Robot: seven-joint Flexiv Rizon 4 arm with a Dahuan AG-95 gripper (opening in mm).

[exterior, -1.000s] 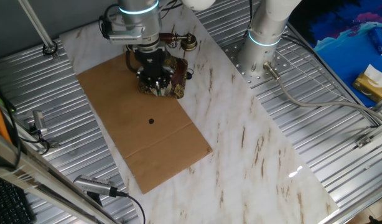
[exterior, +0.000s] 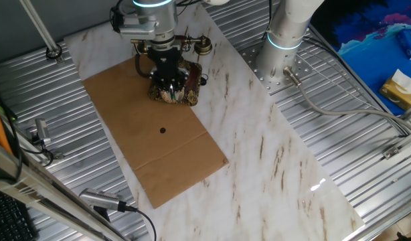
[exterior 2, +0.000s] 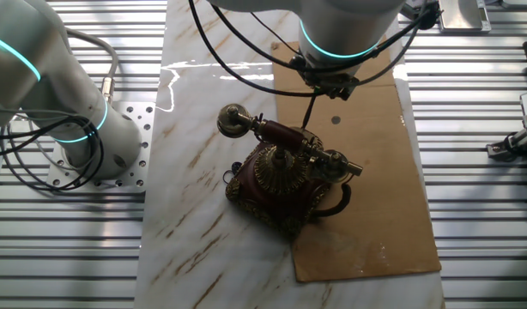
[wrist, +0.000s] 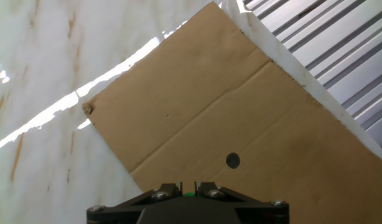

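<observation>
An old-style telephone (exterior 2: 276, 176), dark red with brass trim, stands partly on the cardboard and partly on the marble-patterned tabletop. Its handset (exterior 2: 285, 137) rests across the top cradle. In exterior view 1 my gripper (exterior: 169, 92) points down in front of the telephone body (exterior: 193, 75) and hides part of it; whether they touch is unclear. At the bottom of the wrist view the gripper shows its dark fingers close together, with a small green patch between them. How far they are parted is hard to judge. The telephone is outside the wrist view.
Flat brown cardboard (exterior: 152, 154) with a black round spot (exterior: 162, 130) lies on the marble-patterned table (exterior: 259, 167). My arm's base (exterior: 279, 57) stands at the table's side. Bare tabletop extends toward the front right.
Telephone and cardboard have stayed in place.
</observation>
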